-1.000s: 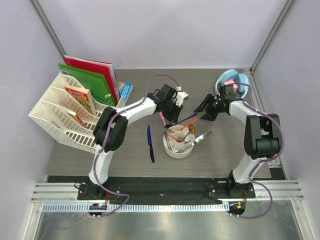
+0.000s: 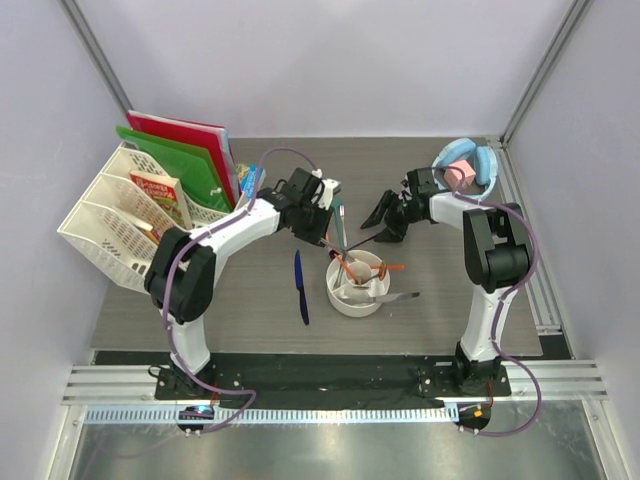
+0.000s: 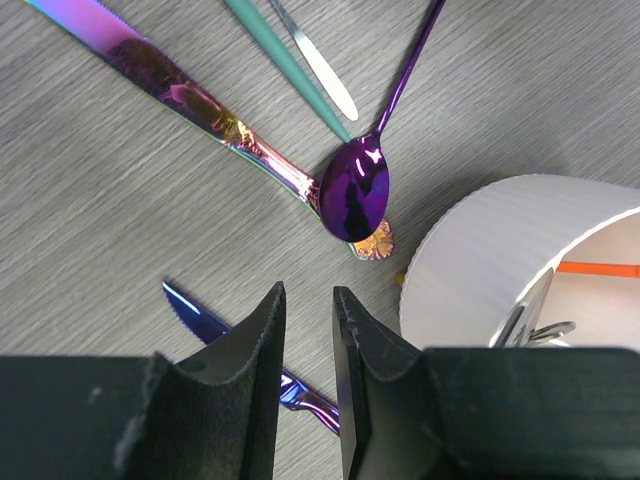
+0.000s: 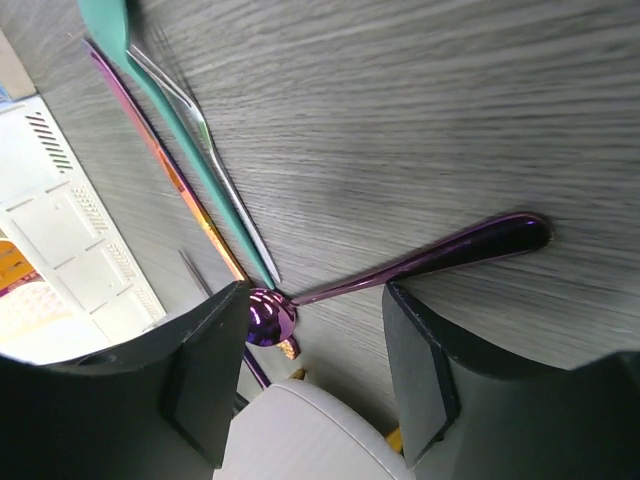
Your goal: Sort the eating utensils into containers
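A purple spoon (image 4: 470, 245) lies on the table, its bowl over the end of a rainbow-coloured knife (image 3: 185, 92). My right gripper is open above it, the spoon's handle crossing beneath the gap. Just left of the spoon bowl, my left gripper stands partly open, nothing between its fingers. A teal spoon (image 3: 285, 65) and a fork with a silvery handle (image 4: 225, 180) lie alongside the rainbow knife. Nearer the front, a dark blue knife (image 2: 301, 288) lies alone. The white round container (image 2: 331, 292) holds several utensils, some with orange handles.
A white basket (image 2: 105, 235) with books and folders fills the left side. At the back right sits a light blue bowl-like item (image 2: 487, 165) with a pink block (image 2: 459, 175). Bare table lies right of the container.
My left gripper has drawn back leftward from the spoon and container. The right gripper has come left and lower over the spoon's handle. A spatula in the container has settled lower.
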